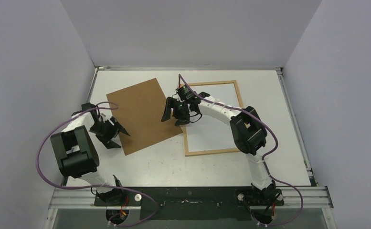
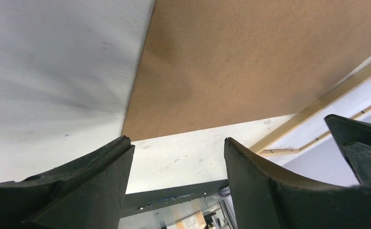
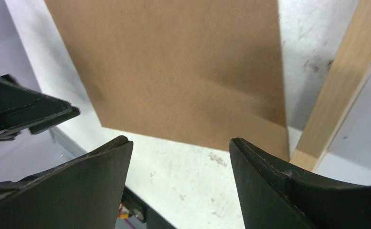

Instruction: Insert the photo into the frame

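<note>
A square brown sheet (image 1: 143,119), possibly the photo's back or a backing board, lies askew on the white table, its right corner at the left bar of the wooden frame (image 1: 212,151), which holds a white insert. My left gripper (image 1: 120,140) is over the sheet's left edge, fingers apart and empty in the left wrist view. My right gripper (image 1: 171,118) is above the sheet's right part by the frame, fingers apart with nothing held. In the right wrist view the sheet (image 3: 183,71) lies next to the frame bar (image 3: 336,90).
The table (image 1: 288,157) is clear right of the frame and along the front. Grey walls and metal rails border it. Purple cables run along both arms.
</note>
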